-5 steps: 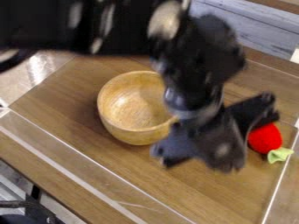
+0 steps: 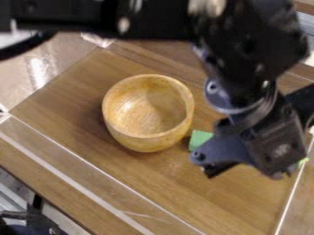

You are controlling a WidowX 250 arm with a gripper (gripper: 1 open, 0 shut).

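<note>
A wooden bowl [image 2: 147, 115] sits on the wooden board [image 2: 86, 156] at centre left. My gripper [image 2: 245, 151] hangs low over the board to the right of the bowl, its black body covering much of the right side. A green object [image 2: 199, 139] shows in part between the bowl and the gripper. My fingertips are dark and partly hidden, and I cannot see whether anything is between them.
Clear board lies left of the bowl and along the lower middle. A pale edge strip runs diagonally across the lower left, with metal and dark fittings beyond it. The arm crosses the top of the view.
My gripper has shifted to the right and now covers the red object with pale green that showed at the right earlier. More of the green object beside the bowl shows. The bowl is unmoved.
</note>
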